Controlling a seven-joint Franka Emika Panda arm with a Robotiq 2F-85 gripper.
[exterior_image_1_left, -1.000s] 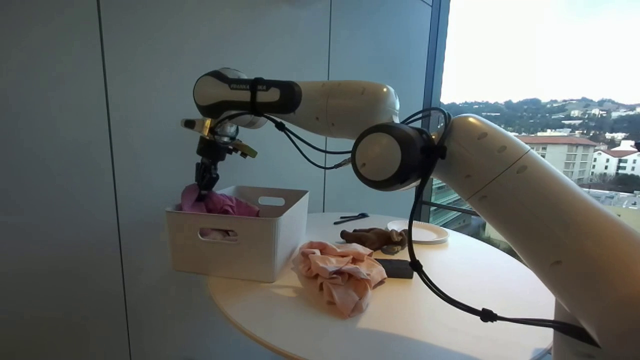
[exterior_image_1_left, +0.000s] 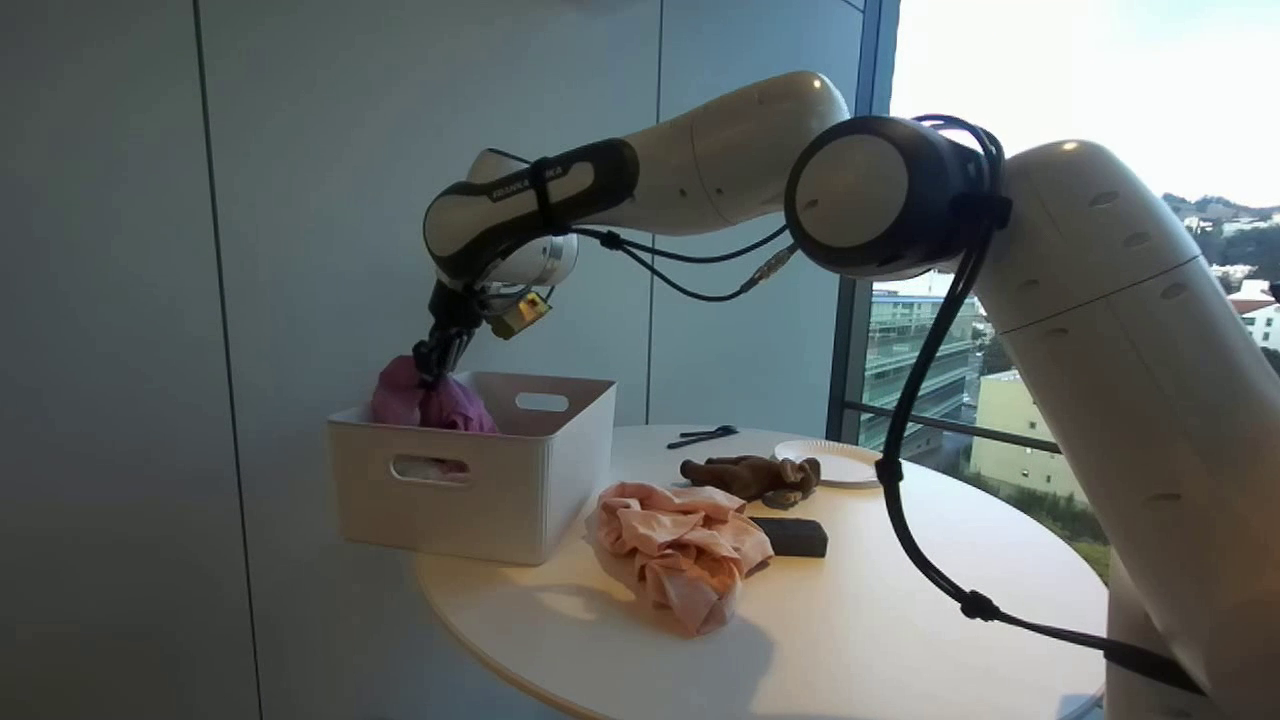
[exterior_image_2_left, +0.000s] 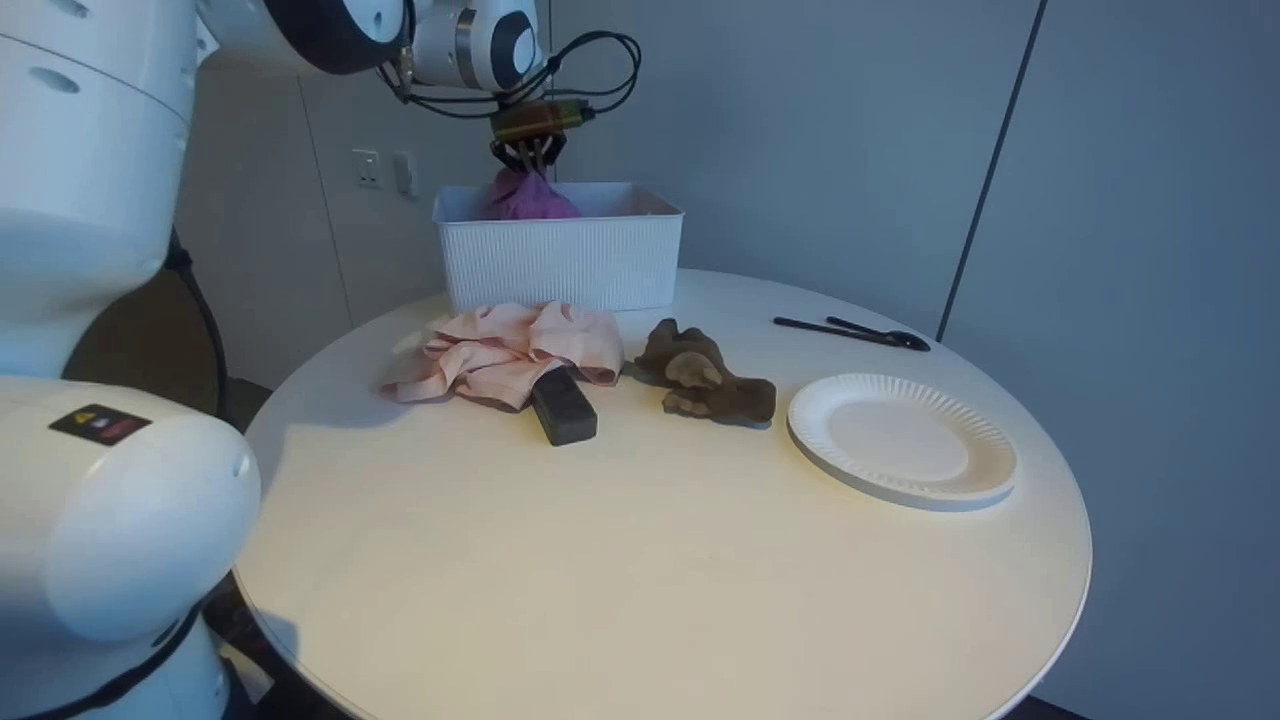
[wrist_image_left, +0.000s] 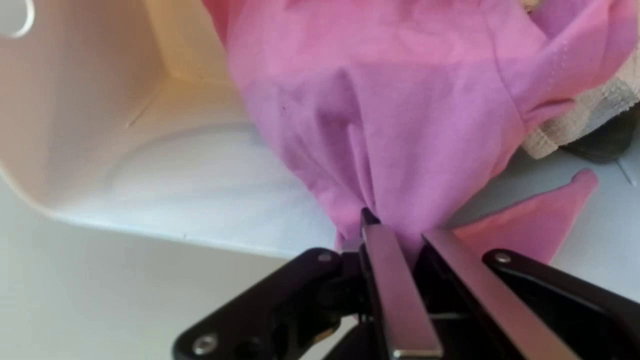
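A pinkish-purple cloth (wrist_image_left: 414, 132) is pinched at one end by my gripper, which is shut on it. From the fingertips the cloth spreads out and hangs down into a white bin (exterior_image_1_left: 438, 510). In exterior view 1 my gripper (exterior_image_1_left: 434, 366) stands just above the bin's rim at its left end, tilted. Part of the purple cloth (exterior_image_2_left: 528, 197) shows over the rim in exterior view 2; its lower part is hidden by the bin wall. Inside the bin, a beige towel-like piece (wrist_image_left: 591, 117) peeks out beside the cloth, near something dark.
On the round table (exterior_image_2_left: 672, 576) lie a crumpled peach cloth (exterior_image_2_left: 510, 348), a black block (exterior_image_2_left: 561, 406), a brown plush toy (exterior_image_2_left: 708, 374), a white paper plate (exterior_image_2_left: 900, 438) and black utensils (exterior_image_2_left: 854, 331). The bin sits at the table's edge; the table's near half is clear in exterior view 2.
The wrist has turned and the arm's elbow has risen. My gripper shifted slightly right, still holding the cloth, which hangs straighter.
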